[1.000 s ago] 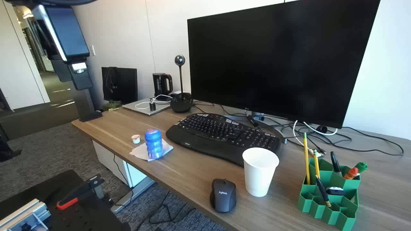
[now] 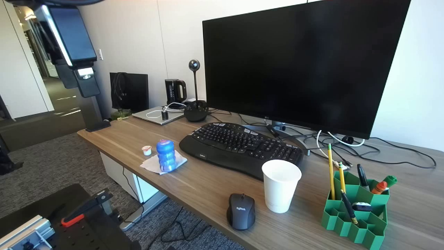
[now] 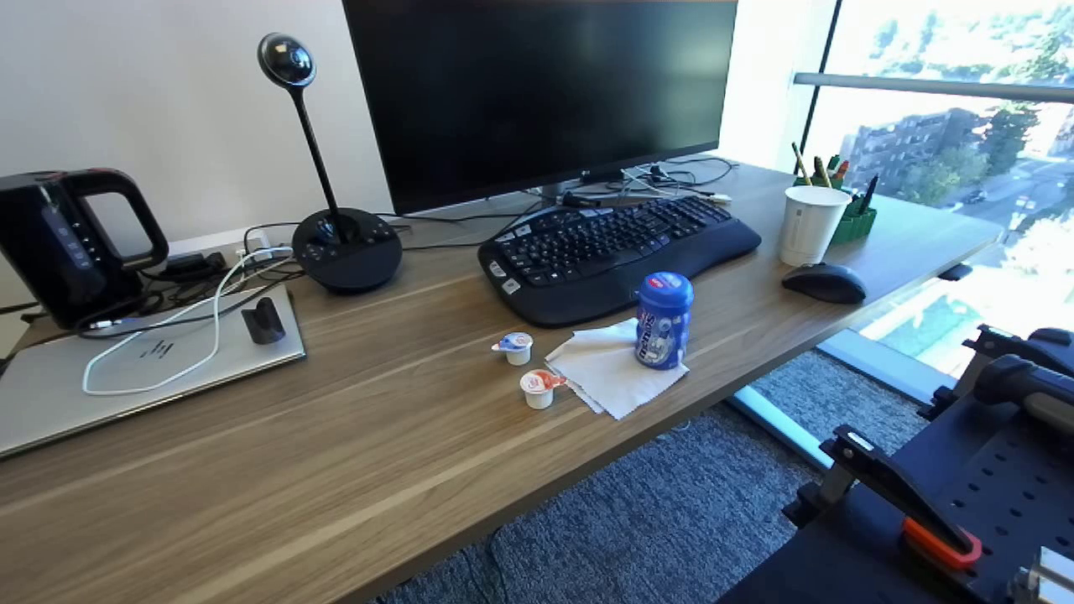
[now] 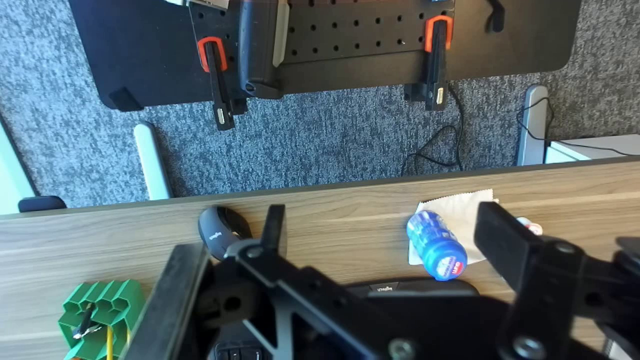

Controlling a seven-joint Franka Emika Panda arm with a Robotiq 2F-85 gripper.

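Observation:
My gripper stands open high above the desk, its fingers wide apart and nothing held between them. Below, in the wrist view, a blue gum bottle [image 4: 436, 245] shows between the fingers, nearer the right one. It stands upright on a white napkin [image 3: 594, 367]. Beside the napkin are two small creamer cups, one with a blue-marked lid [image 3: 518, 348] and one with a red-marked lid [image 3: 539, 388]. A white paper cup [image 2: 281, 187] stands near the black mouse [image 2: 241, 211]. The green organizer [image 2: 357, 216] holds pencils, pens and markers. Part of the arm [image 2: 70, 37] enters exterior view 1 at upper left.
A black keyboard [image 3: 614, 257] lies before the large monitor [image 2: 304, 66]. Cables trail behind it. A kettle [image 3: 75, 242], a webcam on a stand [image 3: 347, 247] and a silver laptop [image 3: 151, 352] occupy the far end. Bare wood lies between laptop and creamers.

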